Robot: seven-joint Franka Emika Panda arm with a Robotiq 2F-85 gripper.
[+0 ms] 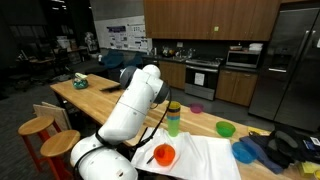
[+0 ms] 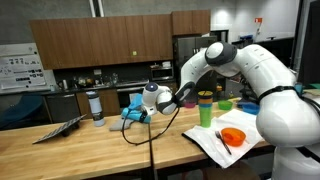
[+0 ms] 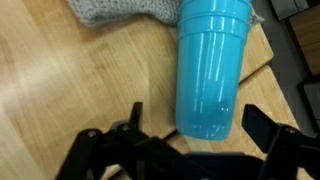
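A blue cup, apparently part of a nested stack [image 3: 211, 75], fills the upper middle of the wrist view. Its rounded, lighter end lies between the fingers of my gripper. The fingers stand open, with a dark finger on either side of the cup and bare wood showing at the left. In exterior view 2 the gripper [image 2: 150, 96] is low over the far part of the table, beside blue items [image 2: 139, 114]. Whether the fingers touch the cup I cannot tell.
Beside the cup lies a grey knitted cloth [image 3: 120, 8]. A tall green cup [image 2: 205, 115] and an orange bowl [image 2: 233, 136] on a white cloth [image 1: 205, 158] stand nearer the base. A green bowl [image 1: 225, 129] and a blue bowl [image 1: 244, 152] are to the right.
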